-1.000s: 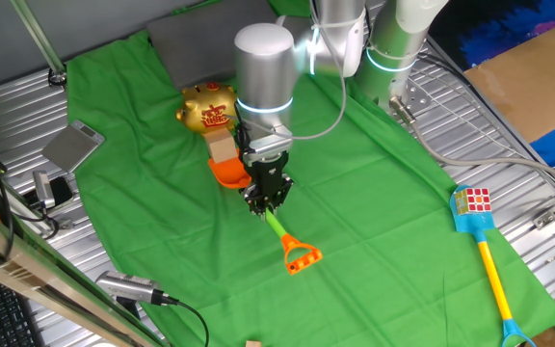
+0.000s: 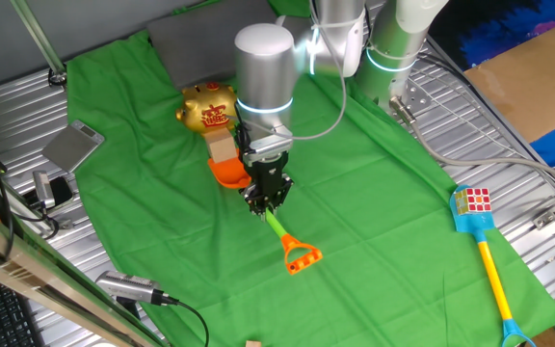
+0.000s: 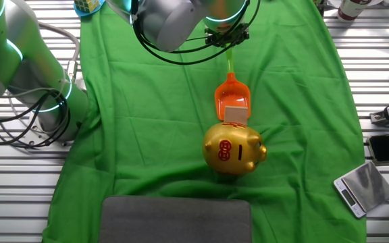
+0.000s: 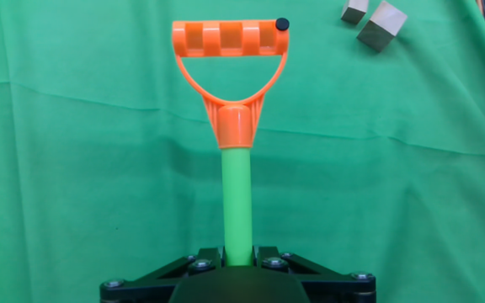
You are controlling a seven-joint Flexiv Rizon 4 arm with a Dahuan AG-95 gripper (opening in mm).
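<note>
A toy shovel has an orange D-shaped handle (image 4: 234, 126), a green shaft (image 4: 237, 198) and an orange scoop (image 3: 224, 96). My gripper is shut on the green shaft, a finger pressed close on each side. In exterior view 1 the handle points to the front right, and the arm hides part of the scoop. A wooden block (image 3: 236, 115) is at the scoop's front edge; I cannot tell whether it rests in the scoop or against it. Just past the block sits a golden piggy bank (image 3: 231, 150).
A blue and yellow shovel (image 2: 490, 275) lies at the right with a puzzle cube (image 2: 472, 200) on its blade. Small blocks (image 4: 383, 25) lie beyond the orange handle. A dark flat panel (image 3: 174, 219) and a scale (image 2: 73, 146) border the cloth. Green cloth right of the gripper is clear.
</note>
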